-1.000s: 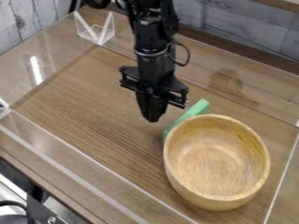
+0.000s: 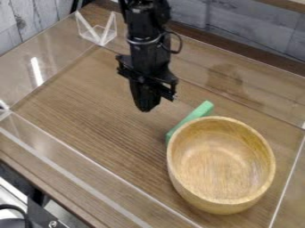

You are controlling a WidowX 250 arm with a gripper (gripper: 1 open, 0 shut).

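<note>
The black robot arm hangs from the top of the camera view, its gripper (image 2: 148, 94) over the middle of the wooden table. I cannot tell whether it is open or shut; nothing clear shows held in it. To its lower right, a green elongated object (image 2: 193, 118) lies slanted on the table, its lower end at the rim of a large tan bowl (image 2: 220, 165).
Bare wooden table (image 2: 95, 134) fills the left and middle. White clear-looking pieces stand at the left edge and top left. Dark cables show at the lower left corner. The table's upper right is clear.
The arm and gripper have moved up in the view and slightly left, away from the green object and the bowl, which stay in place.
</note>
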